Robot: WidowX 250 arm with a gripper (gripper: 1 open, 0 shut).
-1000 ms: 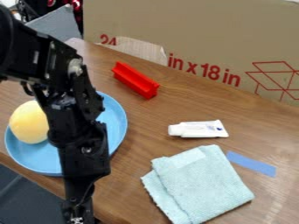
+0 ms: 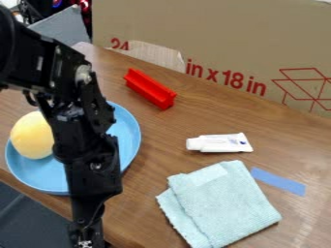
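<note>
My black gripper [image 2: 85, 229] reaches down at the left front, over the near edge of the table, in front of a blue plate [image 2: 38, 175]; the arm hides part of the plate. Its fingertips are at the bottom of the view, and I cannot make out clearly how they stand or whether anything is between them. A yellow rounded object [image 2: 33, 136] rests on the plate, left of the arm. A folded pale cyan cloth [image 2: 218, 205] lies on the wooden table [image 2: 168, 155] to the right of my gripper.
A red holder [image 2: 149, 88] lies behind the plate, and a white tube [image 2: 219, 142] sits at middle right. A strip of blue tape [image 2: 277, 181] is beside the cloth. A large cardboard box [image 2: 220, 39] stands along the back. The centre of the table is clear.
</note>
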